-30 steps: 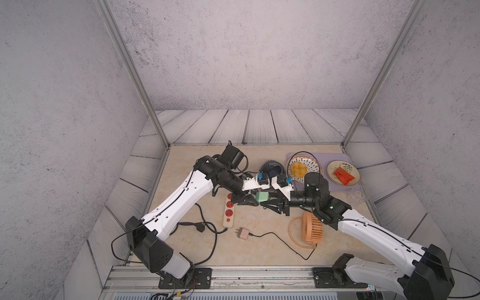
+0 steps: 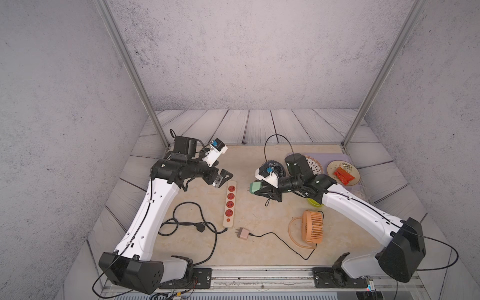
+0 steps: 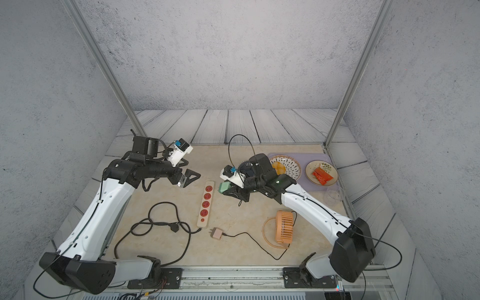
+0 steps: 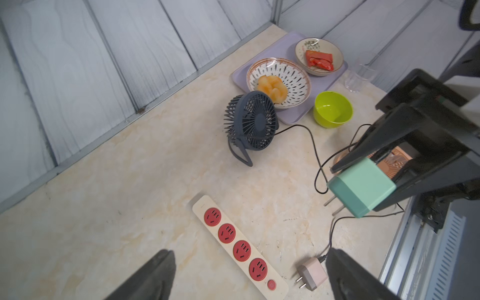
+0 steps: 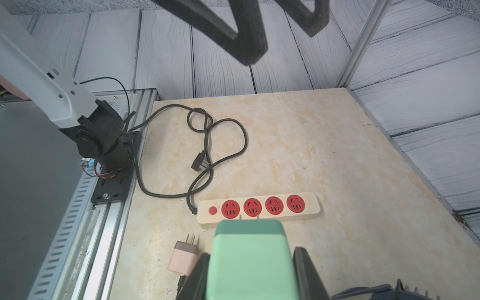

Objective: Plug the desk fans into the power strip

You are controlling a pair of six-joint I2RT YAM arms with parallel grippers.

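Note:
A green plug (image 4: 361, 186) with two prongs pointing out is gripped by my right gripper (image 2: 261, 189), raised just right of the power strip (image 2: 230, 205), a cream bar with red sockets. In the right wrist view the plug (image 5: 252, 255) fills the bottom centre, with the strip beyond it. My left gripper (image 2: 222, 179) hangs open and empty above the left of the strip's far end. The dark desk fan (image 4: 252, 121) stands at the back, a cable running from it. An orange fan (image 3: 285, 226) lies near the front right with a pink plug (image 3: 217, 233).
The strip's black cord loops over the front left. A purple tray (image 3: 305, 160) with plates is at the back right, beside a green bowl (image 4: 332, 106). The back left of the table is clear.
My left gripper has pulled back up and left, away from the green plug. My right gripper, holding the plug, has moved slightly left and toward the back.

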